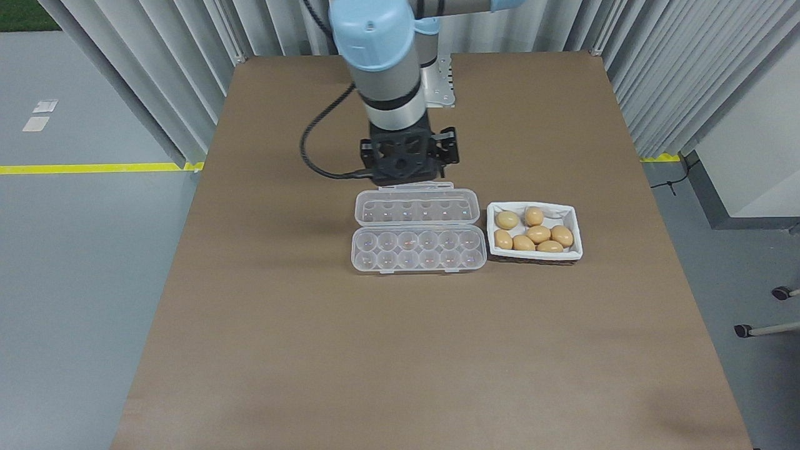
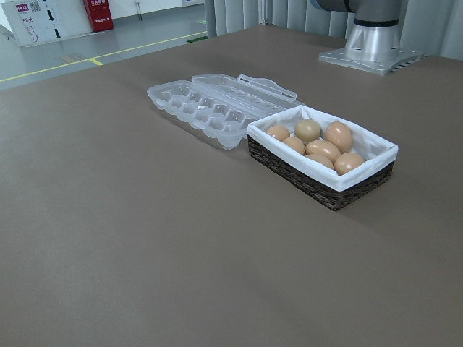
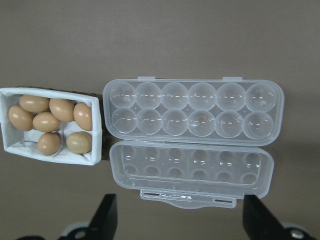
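Several brown eggs lie in a basket lined with white cloth. Beside it an empty clear plastic egg carton lies open, lid toward the robot. My gripper hangs above the table just behind the carton in the front view. In the wrist view its two black fingers are wide apart at the bottom edge, with nothing visible between them.
The brown table is otherwise clear, with wide free room in front and to both sides. The robot's base plate stands at the back edge, before a grey curtain.
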